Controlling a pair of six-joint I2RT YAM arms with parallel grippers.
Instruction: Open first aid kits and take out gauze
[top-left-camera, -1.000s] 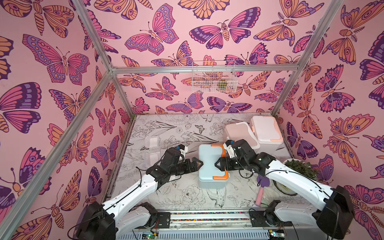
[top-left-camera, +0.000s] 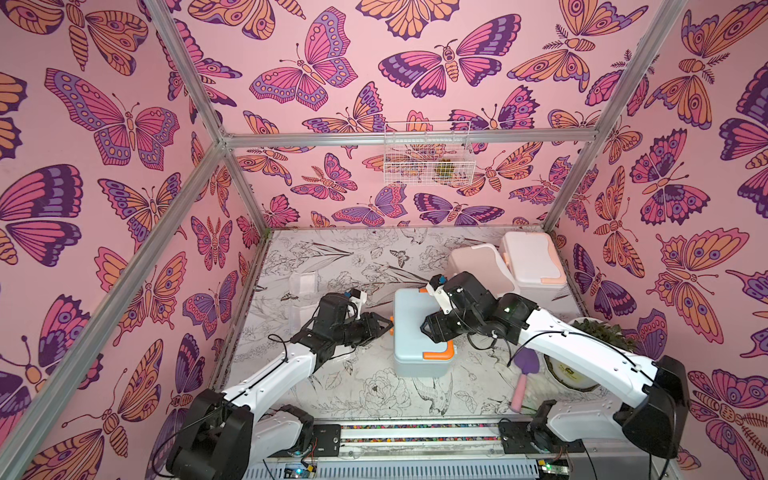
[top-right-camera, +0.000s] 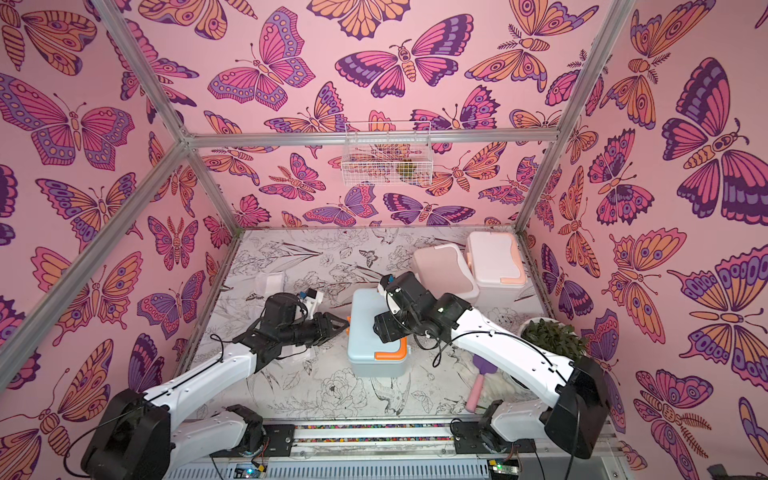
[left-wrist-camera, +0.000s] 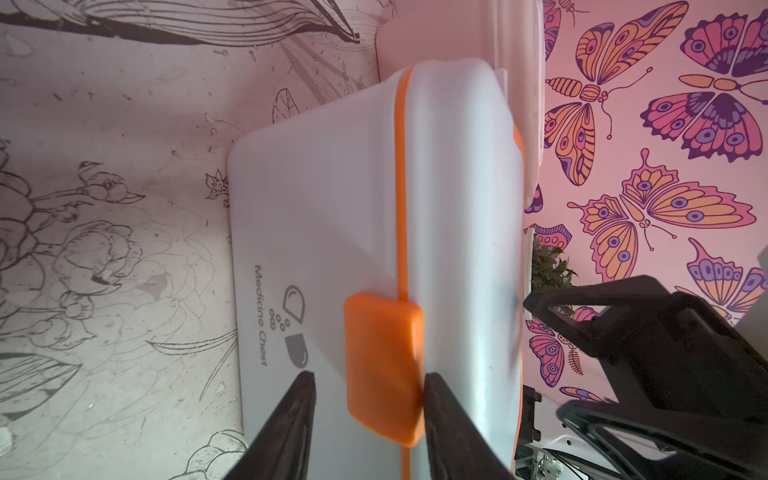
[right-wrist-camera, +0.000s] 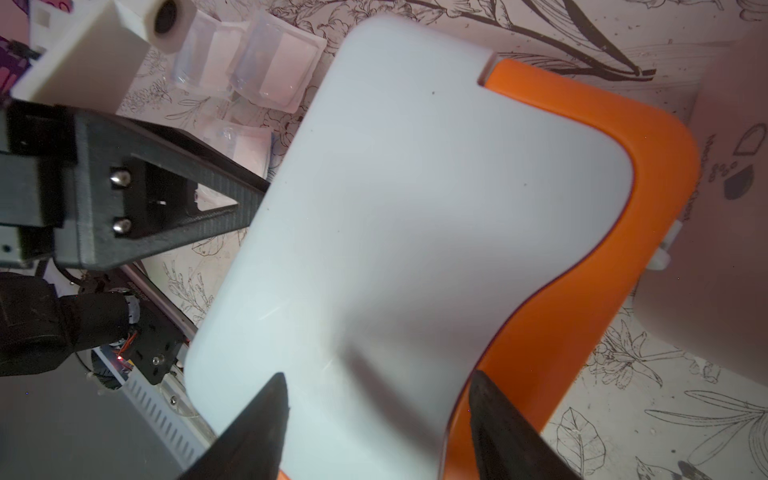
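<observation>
The blue first aid kit (top-left-camera: 412, 316) stands lidded on the table between my arms, its orange handle (right-wrist-camera: 592, 112) along the right side of the lid. My left gripper is at the kit's left side. Its fingers stand either side of the orange latch (left-wrist-camera: 384, 364), with a visible gap on one side; whether they clamp it cannot be made out. Above the lid, my right gripper has its fingers apart, one near the handle's inner edge and the other over the lid. No gauze shows; the kit's inside is hidden.
Two more kits, a beige one (top-right-camera: 444, 272) and a white one (top-right-camera: 494, 256), stand at the back right. Clear plastic boxes (top-left-camera: 304, 284) lie at the left. A purple-headed tool (top-left-camera: 525, 360) and a potted plant (top-right-camera: 552, 340) are at the right.
My right gripper has come left over the lid. The left gripper shifted slightly left, and the kit slid slightly left.
</observation>
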